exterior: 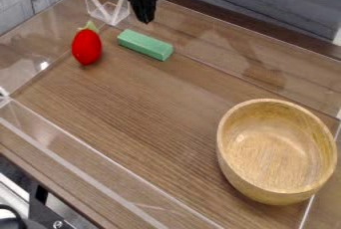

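My gripper [142,14] is at the top of the view, dark and narrow, above and behind a green block [146,45] lying on the wooden table [160,123]. Its tip looks shut, with nothing seen between its fingers. A red oval object [87,46] with a small green tip lies to the left of the block.
A large tan bowl [273,151] fills the lower right. The middle and lower left of the table are clear. A pale wall stands along the back, and the table's edge runs down the left.
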